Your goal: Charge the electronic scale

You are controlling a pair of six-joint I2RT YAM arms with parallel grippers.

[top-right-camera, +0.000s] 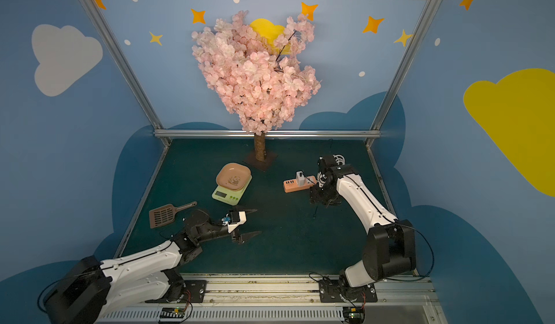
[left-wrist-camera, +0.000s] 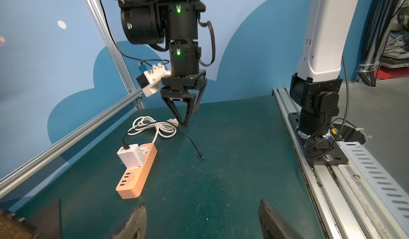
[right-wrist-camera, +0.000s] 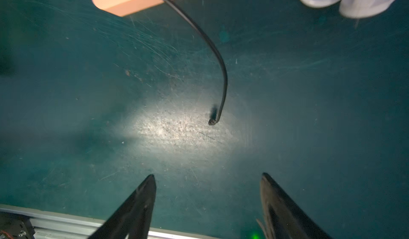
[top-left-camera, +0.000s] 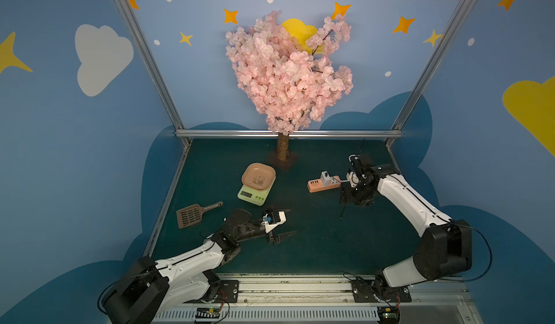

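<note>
The green electronic scale (top-left-camera: 252, 194) with a brown tray (top-left-camera: 259, 175) on top stands left of the middle of the table. An orange power strip (left-wrist-camera: 135, 181) holds a white charger (left-wrist-camera: 131, 155). From that charger a black cable (left-wrist-camera: 189, 139) runs out, its free plug end (right-wrist-camera: 214, 120) lying on the green table. Over the cable end, pointing down, my right gripper is open with nothing between its fingers; the plug end is ahead of the fingertips in the right wrist view. Low in front of the scale, my left gripper (top-left-camera: 292, 220) stands open and empty, facing right.
A brown slotted scoop (top-left-camera: 189, 215) lies at the left edge. The pink blossom tree's trunk (top-left-camera: 282, 146) rises behind the scale. Coiled white cord (left-wrist-camera: 155, 126) lies beyond the strip. Between the two arms the front of the table is clear.
</note>
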